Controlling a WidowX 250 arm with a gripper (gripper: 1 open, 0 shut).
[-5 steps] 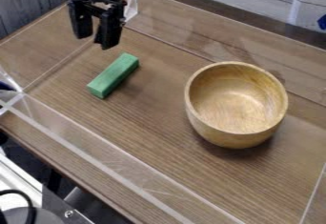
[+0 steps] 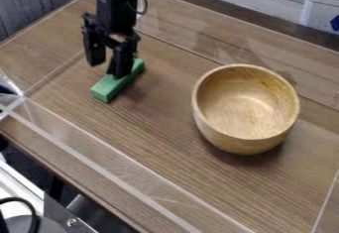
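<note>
A green block (image 2: pixel 113 88) lies on the wooden table, left of centre. My black gripper (image 2: pixel 114 53) hangs just over its far end, pointing down, open, with its fingers spread. Whether a fingertip touches the block is hard to tell. A large tan wooden bowl (image 2: pixel 245 118) stands to the right of the block.
The wooden table (image 2: pixel 185 187) is clear in front and behind the bowl. A black cable (image 2: pixel 20 205) shows at the lower left corner, beyond the table's left edge.
My gripper has come down and toward the viewer, from behind the green block to over its far end. The block and bowl look unmoved.
</note>
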